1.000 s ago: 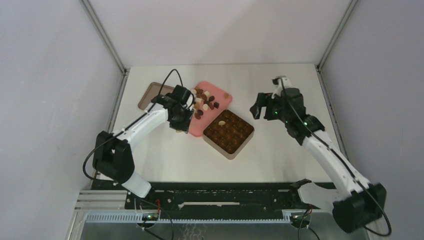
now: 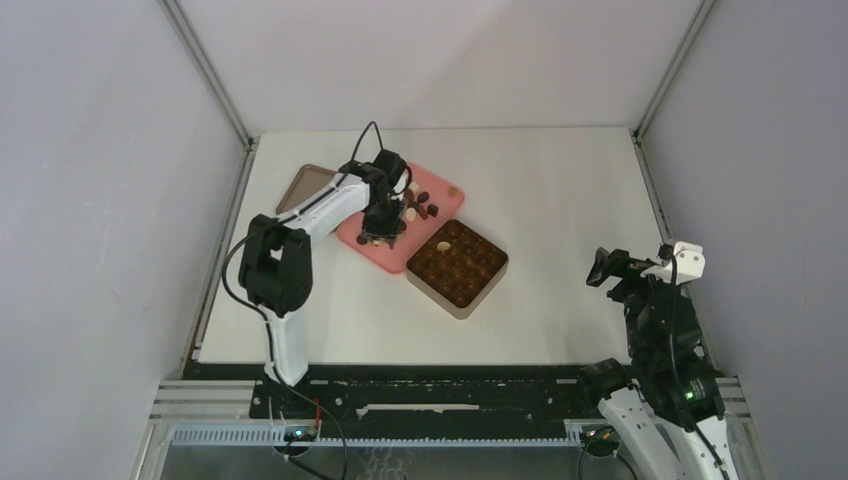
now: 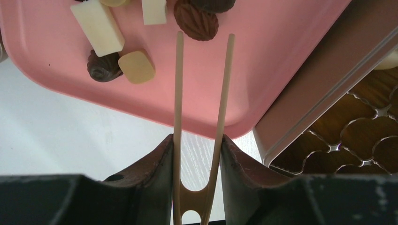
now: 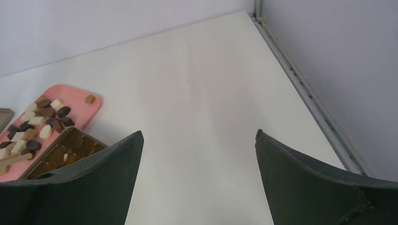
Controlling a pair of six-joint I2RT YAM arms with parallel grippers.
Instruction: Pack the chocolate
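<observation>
A long pair of pale wooden tongs (image 3: 178, 93) sits between the fingers of my left gripper, which presses on both prongs. The tips stand apart over the pink tray (image 3: 253, 101), with nothing between them. Just beyond lies a ridged brown chocolate (image 3: 197, 21); cream blocks (image 3: 101, 30), a yellowish square (image 3: 136, 67) and a dark swirl (image 3: 103, 66) lie further left. Against the tray's right side stands the brown compartment box (image 2: 440, 290), holding one cream piece (image 2: 443, 246); its other visible compartments look empty. My right gripper is open and empty, well to the right.
A brown lid-like tray (image 2: 300, 185) lies behind the left arm, partly hidden by it. White table (image 2: 570, 200) is clear between the box and the right arm. Walls close in the table at both sides and the back.
My left gripper has moved rightward over the pink tray. The right arm has drawn back a long way toward the front right corner. Box and trays stay in place.
</observation>
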